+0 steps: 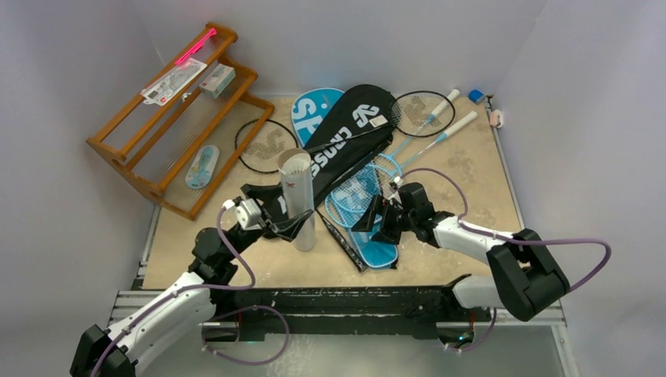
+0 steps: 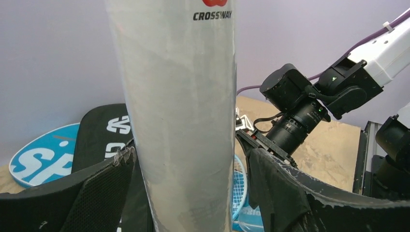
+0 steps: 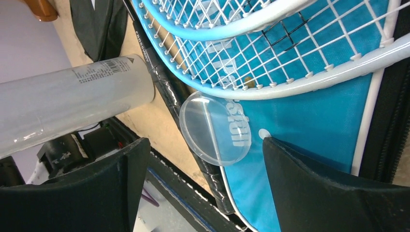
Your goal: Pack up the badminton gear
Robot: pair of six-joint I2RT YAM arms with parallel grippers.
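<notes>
A tall whitish shuttlecock tube [image 2: 186, 96], marked CROSSWAY, stands upright between the fingers of my left gripper [image 1: 294, 203]. A narrow gap shows between the tube and the right-hand finger [image 2: 263, 179] in the left wrist view. My right gripper is open above a clear round lid [image 3: 215, 128], with a finger to either side and nothing gripped. That lid lies on a blue racket bag [image 3: 314, 121], beside a light-blue racket frame [image 3: 290, 87]. The black CROSSWAY bag [image 1: 349, 137] lies behind, with a black-framed racket [image 1: 424, 114] across it.
A wooden rack [image 1: 126, 149] stands at the back left, holding several small items. Two white racket handles [image 1: 451, 129] point to the back right, near a small blue box [image 1: 476, 96]. A black CROSSWAY racket handle [image 3: 171, 92] lies beside the blue bag. Bare table shows at the right.
</notes>
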